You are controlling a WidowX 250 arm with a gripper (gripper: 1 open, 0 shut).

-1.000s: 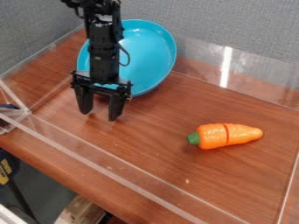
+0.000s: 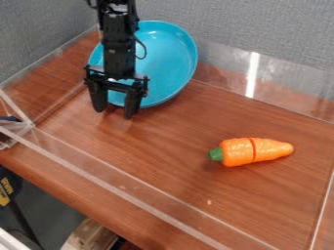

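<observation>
My black gripper (image 2: 115, 102) hangs low over the wooden table at the upper left, in front of a round light-blue plastic dish (image 2: 173, 54). Its two fingers stand apart, with nothing visible between them. An orange toy carrot (image 2: 259, 149) with a green tip and a cut line lies on the table to the right, well apart from the gripper.
The wooden table (image 2: 156, 176) is mostly clear in the middle and front. Transparent walls edge it, with a grey padded surface behind. Some objects, too cropped to tell, sit beyond the left edge.
My gripper has shifted only slightly, rising a little and moving back toward the dish. The dish and carrot are unchanged.
</observation>
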